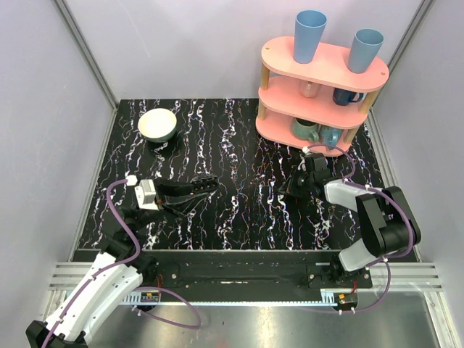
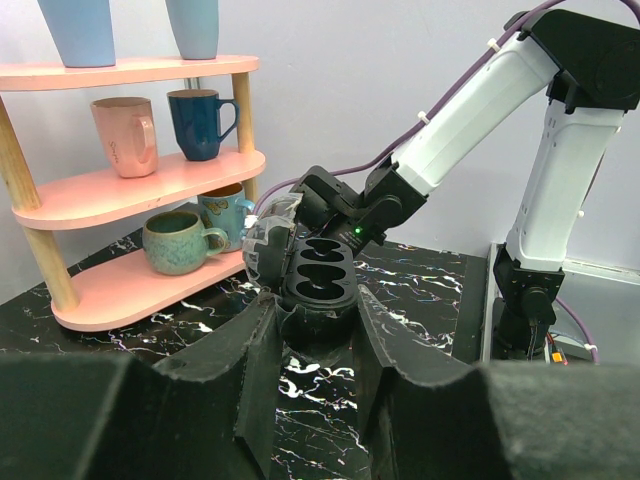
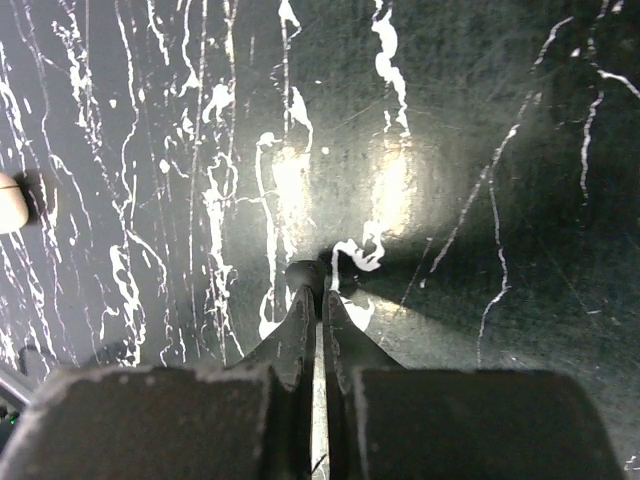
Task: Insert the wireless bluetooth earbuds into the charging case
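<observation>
The black charging case [image 2: 320, 272] is clamped between the tips of my left gripper, raised off the table, its dark wells facing up and a clear lid [image 2: 268, 245] standing open at one side. Whether the wells are empty I cannot tell. Over at the right of the table, in the right wrist view, my right gripper has closed on a small black earbud [image 3: 304, 270]; its rounded end sticks out past the fingertips. The fingers hide the rest of it. No second earbud can be made out.
A pink shelf [image 1: 280, 129] with several mugs and cups stands at the back right, close behind the right arm. At the back left is a white bowl [image 1: 157, 125]. The black marbled table [image 1: 239, 156] is clear between the two grippers.
</observation>
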